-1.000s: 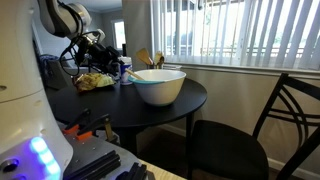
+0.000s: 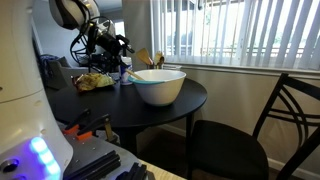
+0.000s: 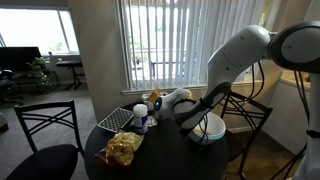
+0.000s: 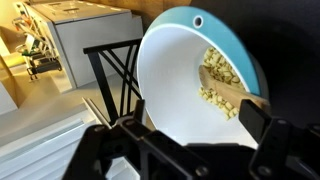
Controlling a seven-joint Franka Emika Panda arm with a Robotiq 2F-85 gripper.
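Pale inside with a blue-green side, a large bowl [image 4: 165, 80] fills much of the wrist view; it stands on the dark round table in exterior view 1, where the bowl [image 2: 160, 90] shows whole. Small beige pieces [image 4: 222, 68] lie in its bottom, partly covered by a wooden utensil [image 4: 228, 92] that leans toward the rim. Across the lower wrist view, my gripper is open, its fingers wide apart with nothing held between them. Exterior view 1 has the black hand up at the left, clear of the table.
A yellow bag [image 3: 121, 148], a white bottle [image 3: 141, 118] and a flat grey grid [image 3: 116, 120] share the table. Wooden utensils [image 2: 143, 57] stand upright behind the bowl. A black chair [image 2: 228, 148] is beside the table, whose right side looks clear.
In exterior view 1 my hand has shifted up and a little to the right. The bowl, bag and bottle appear unmoved.
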